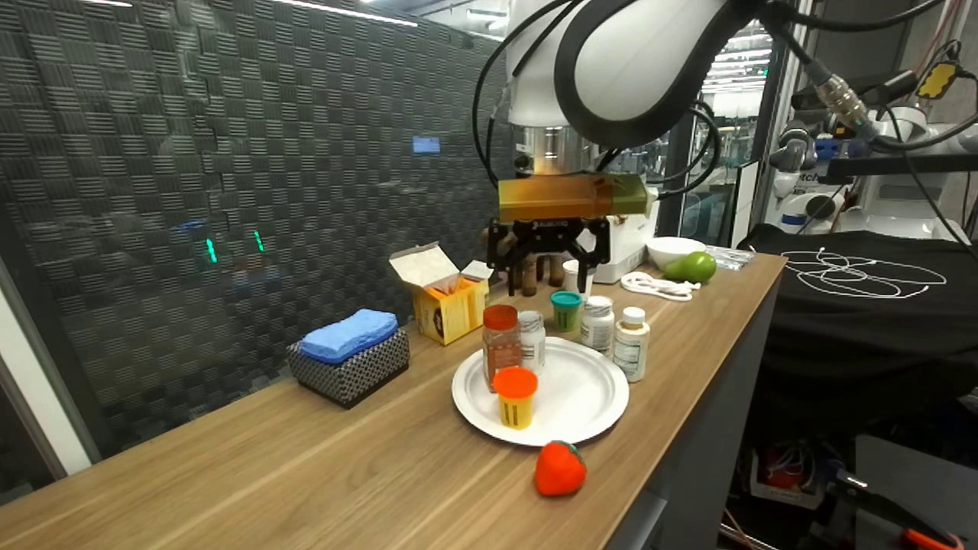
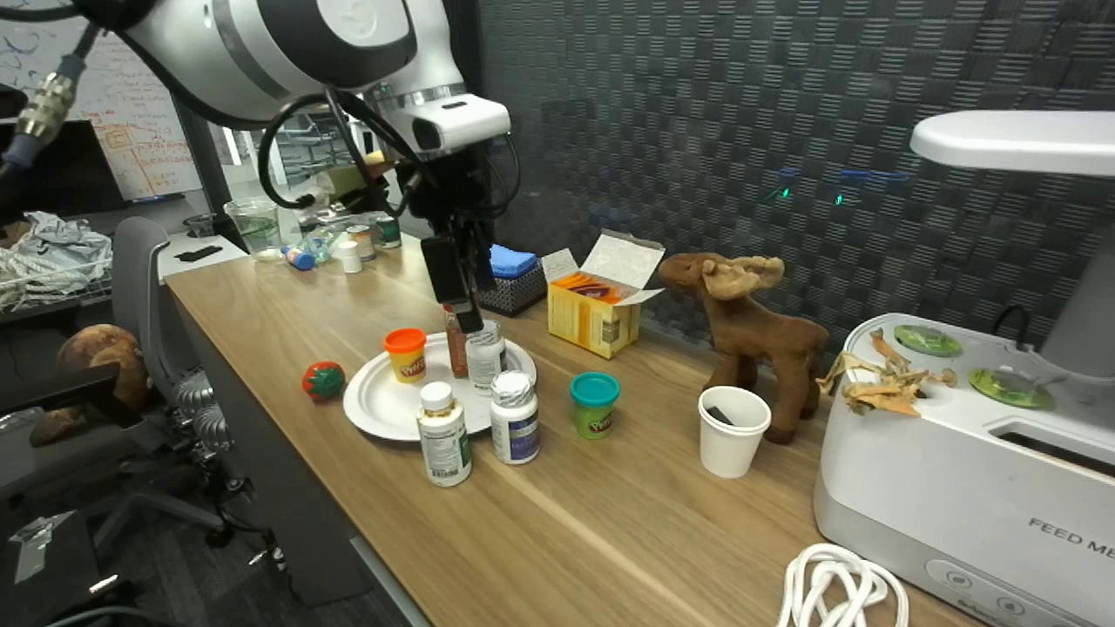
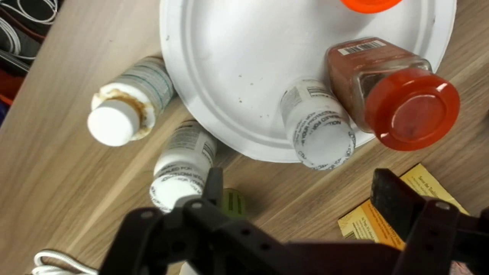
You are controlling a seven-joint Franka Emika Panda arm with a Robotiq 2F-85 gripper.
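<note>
With its fingers wide apart and nothing between them, my gripper (image 1: 548, 286) is open in the air, above and behind the plate. On the white plate (image 3: 256, 146) stand a red-capped spice jar (image 3: 412, 110), a white bottle (image 3: 316, 123) touching or close beside it, and a yellow tub with an orange lid (image 2: 407, 355). Just off the plate's rim, two more white bottles, one with a plain cap (image 2: 444, 434) and one with a printed seal (image 2: 514, 418), stand upright. A green tub with a teal lid (image 2: 593, 404) is near them, mostly hidden by my gripper in the wrist view.
A strawberry (image 1: 559, 468) lies in front of the plate, near the table edge. An open yellow box (image 1: 449, 307), a basket with a blue cloth (image 1: 348, 357), a plush moose (image 2: 747, 324) and a paper cup (image 2: 732, 430) stand around. The table's left front is clear.
</note>
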